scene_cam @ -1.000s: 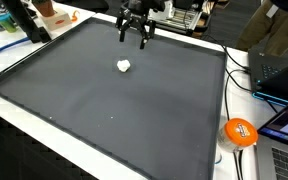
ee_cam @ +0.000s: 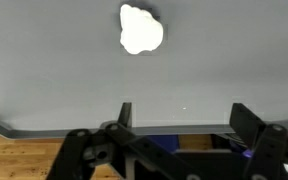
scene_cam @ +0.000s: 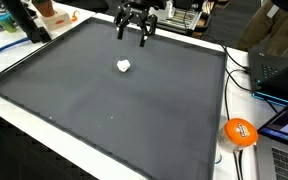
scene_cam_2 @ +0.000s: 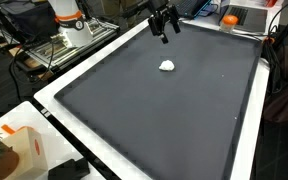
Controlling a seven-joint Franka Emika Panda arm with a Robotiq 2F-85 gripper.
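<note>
A small white lump (scene_cam: 123,66) lies alone on the dark grey board; its exact kind cannot be told. The wrist view has the same white lump (ee_cam: 141,30) near the top edge, beyond the fingertips. My gripper (scene_cam: 132,38) hangs over the board's back part, open, its two fingers apart and nothing between them. In the second exterior view the gripper (scene_cam_2: 171,34) is above and behind the white lump (scene_cam_2: 166,66), not touching it.
Most of the grey board (scene_cam: 134,115) is bare. An orange-topped container (scene_cam: 238,133) stands off its right side, close to a laptop (scene_cam: 282,155). Cables run along that edge. Assorted clutter fills the back left corner beyond the board.
My gripper has shifted slightly up and back in the first exterior view, its fingers still apart. The white lump has stayed in place.
</note>
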